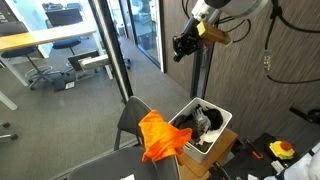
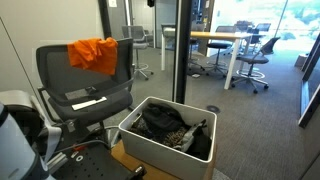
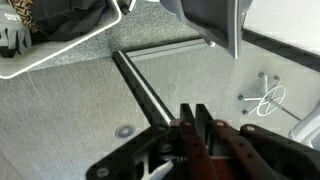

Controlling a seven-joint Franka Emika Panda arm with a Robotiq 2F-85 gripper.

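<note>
My gripper (image 1: 178, 56) is high in exterior view 1, well above the white box (image 1: 220, 149). Its dark fingers (image 3: 187, 113) are close together in the wrist view and look shut. I cannot make out anything between them, and no cloth hangs below. Dark cloth (image 2: 158, 121) lies bunched in the box with a patterned grey piece (image 2: 172, 136). The box's corner shows at the upper left of the wrist view, with dark cloth (image 3: 62, 15) inside it, away from the fingers.
An orange cloth (image 1: 160, 136) hangs over a dark chair (image 1: 131, 116) beside the box. A metal post (image 3: 146, 90) stands close by. Desks and office chairs fill the background, with bare carpet (image 1: 120, 110) between.
</note>
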